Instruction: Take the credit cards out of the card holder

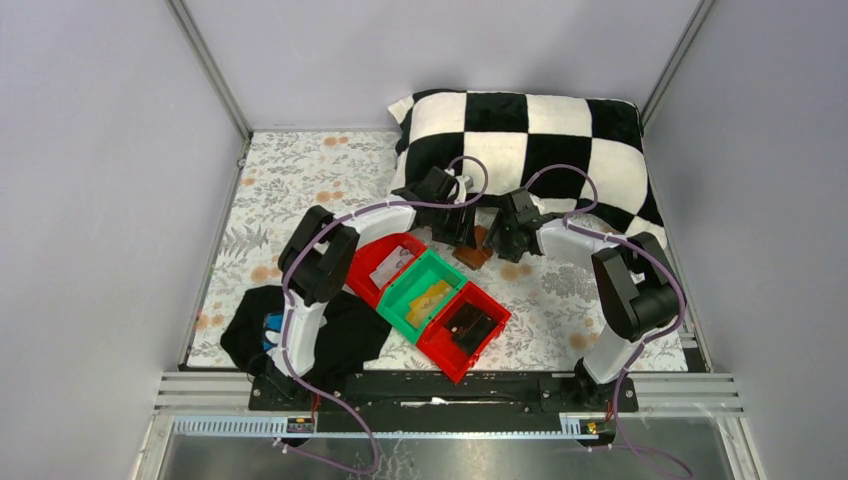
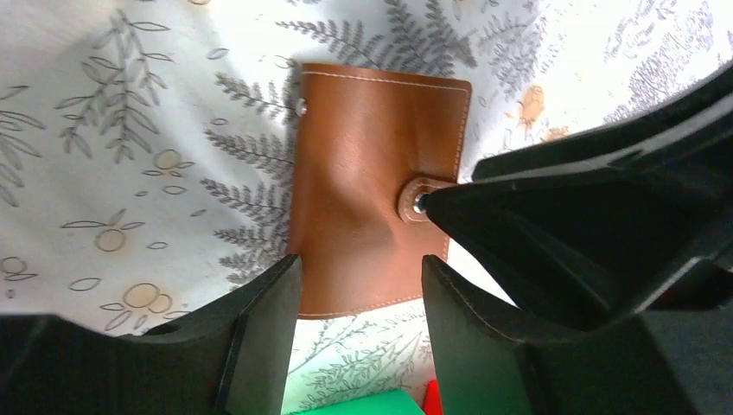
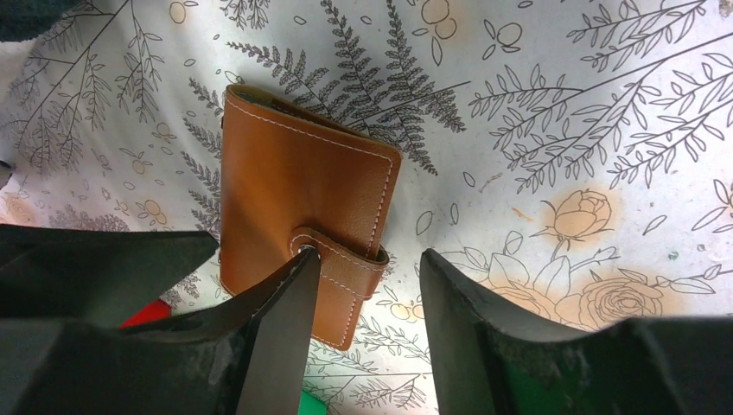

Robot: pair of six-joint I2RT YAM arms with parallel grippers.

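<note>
The brown leather card holder (image 1: 471, 255) lies on the patterned cloth between my two grippers. Its strap (image 3: 346, 266), with a metal snap, is folded over the right edge. My left gripper is part open above the holder, one fingertip over its left edge and nothing gripped. Also part open, my right gripper has one fingertip at the snap; the strap's end shows in the gap, not clamped. In the left wrist view, a dark right fingertip (image 2: 445, 201) covers part of the strap. No credit cards show out of the holder.
A three-compartment tray, red (image 1: 361, 275), green (image 1: 402, 318) and red (image 1: 487, 347), stands in front, each compartment holding things. Behind lies a checkered cushion (image 1: 550, 115). Black cloth (image 1: 350, 345) is at front left. Cloth at right is clear.
</note>
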